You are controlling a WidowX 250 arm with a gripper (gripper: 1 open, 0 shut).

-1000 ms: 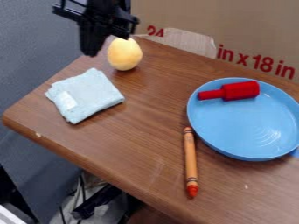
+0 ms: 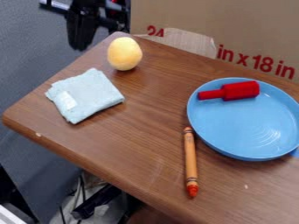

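The black gripper (image 2: 84, 24) is raised at the top left, partly cut off by the frame, above and left of a yellow rounded object (image 2: 125, 53) on the wooden table. A folded light-blue cloth (image 2: 84, 94) lies on the left part of the table. A blue plate (image 2: 243, 127) on the right holds a red cylinder with a handle (image 2: 239, 90). An orange crayon (image 2: 191, 162) lies just left of the plate. The gripper's fingers are dark and blurred, so their state is unclear.
A cardboard box (image 2: 222, 31) stands behind the table. The middle of the tabletop (image 2: 135, 144) is bare. The table's left edge drops to a dark grey area with clutter below.
The gripper is now higher and further left. The objects on the table look unmoved.
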